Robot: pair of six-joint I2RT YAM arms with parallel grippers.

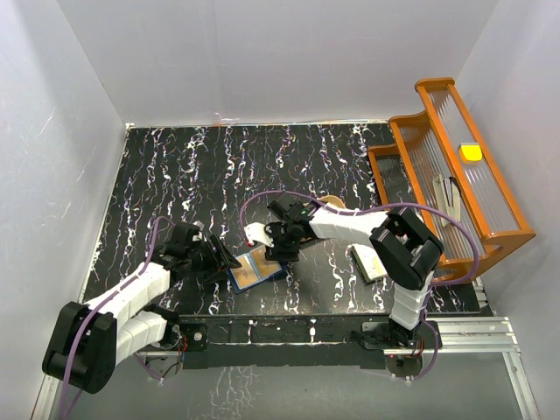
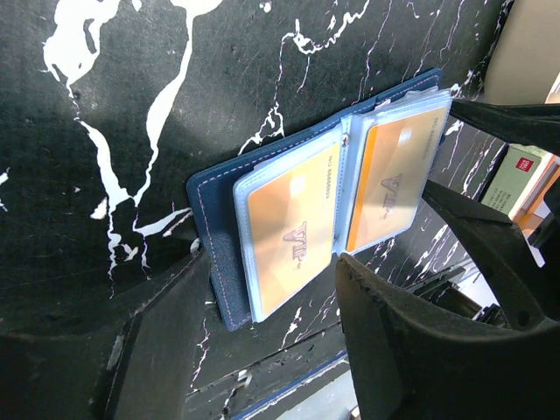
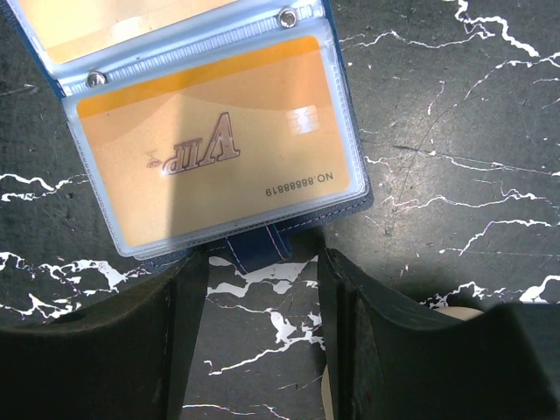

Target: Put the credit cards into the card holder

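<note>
The blue card holder [image 1: 257, 272] lies open on the black marble, with orange cards [image 2: 289, 223] in both clear pockets. My left gripper is at the holder's left end, its fingers part open; whether anything is between them is unclear. My right gripper is open at the holder's right edge, low over a small navy tab [image 3: 258, 248] that lies between its fingertips.
A wooden rack [image 1: 490, 227] stands at the right, a pale box [image 1: 367, 262] near the front right. A beige round object [image 1: 332, 200] sits behind the right arm. The back-left of the table is clear.
</note>
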